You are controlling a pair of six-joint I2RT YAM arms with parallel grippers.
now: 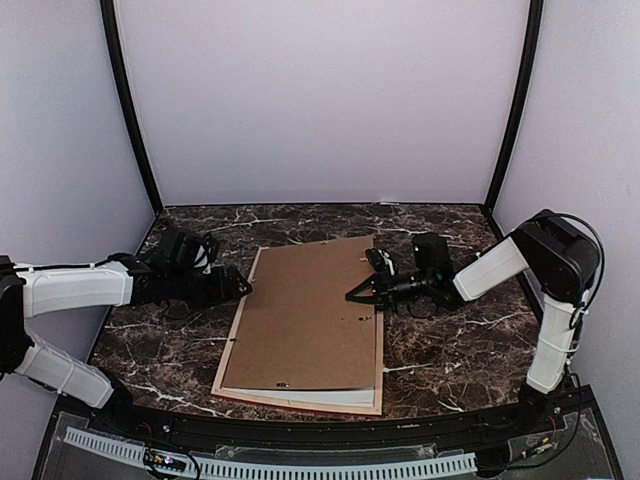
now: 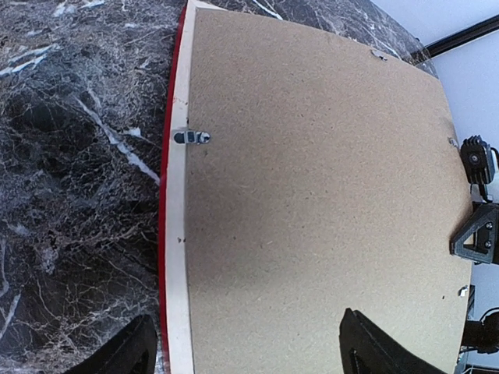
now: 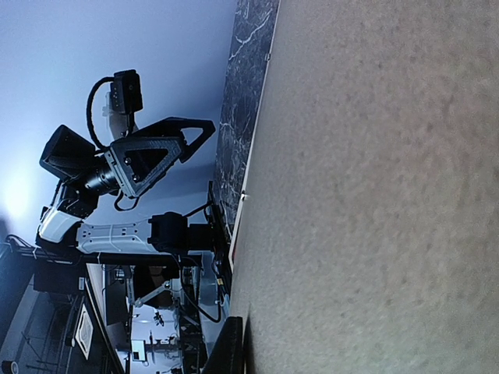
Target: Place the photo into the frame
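Note:
A large brown backing board (image 1: 305, 315) lies over the pale wooden frame (image 1: 380, 380), leaving a white strip (image 1: 345, 397) bare along the near side. Whether that strip is the photo, I cannot tell. My right gripper (image 1: 352, 294) is shut on the board by its right side; in the right wrist view the board (image 3: 374, 187) fills most of the picture beside one dark finger (image 3: 228, 347). Over the left side, my left gripper is open, its fingers spread above the board and the frame's rim (image 2: 176, 241), nothing between them.
Small metal clips sit around the edge, one on the left rim (image 2: 192, 137) and another near the front (image 1: 283, 385). Dark marble tabletop (image 1: 450, 360) is clear on both sides. Walls enclose the back and sides.

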